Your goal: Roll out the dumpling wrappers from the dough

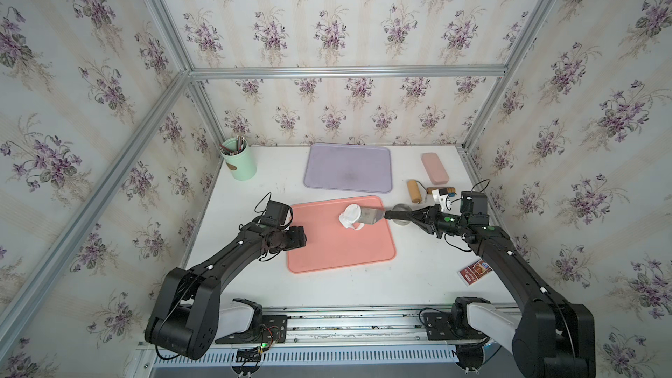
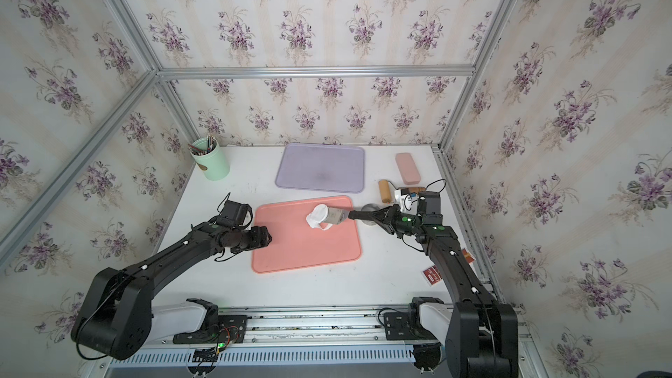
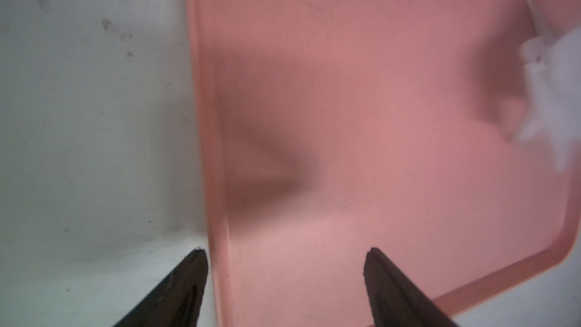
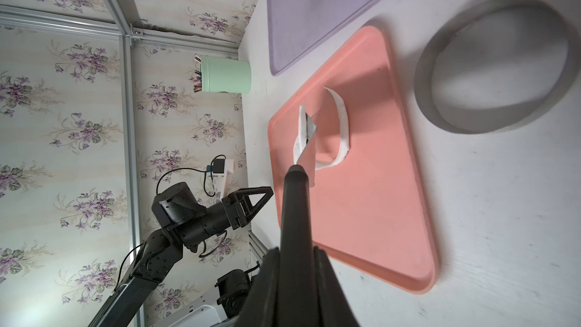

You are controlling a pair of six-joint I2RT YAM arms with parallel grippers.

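White dough (image 1: 351,215) clings to the blade of a scraper (image 1: 369,216) over the pink board (image 1: 336,248); part of it hangs in a loop in the right wrist view. My right gripper is shut on the scraper's black handle (image 4: 296,206). At the board's left edge, my left gripper hovers with its fingers (image 3: 181,290) spread apart, nothing between them. Whether the dough touches the board is hard to tell. A rolling pin (image 1: 415,191) lies on the table behind the right gripper.
A metal ring (image 4: 429,78) rests just right of the board. Behind it lies a lilac board (image 1: 348,168); a green utensil cup (image 1: 241,163) stands back left. A pink block (image 1: 434,168) and a red packet (image 1: 476,271) are on the right. The board's front half is clear.
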